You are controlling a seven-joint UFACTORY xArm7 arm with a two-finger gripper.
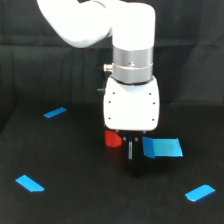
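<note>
The white hand of my gripper (130, 145) points down near the middle of the camera view. Its fingers are small and dark against the black surface, so whether they are open or shut does not show. A red block (112, 139) appears just left of the fingers, partly covered by the hand. To their right is a blue item (167, 148), flat-looking and lighter blue on its right part. I cannot tell whether the fingers touch either one.
Blue tape strips lie on the black table: one at back left (55, 112), one at front left (29, 183) and one at front right (200, 192). Bare table fills the front middle and the left. A dark curtain hangs behind.
</note>
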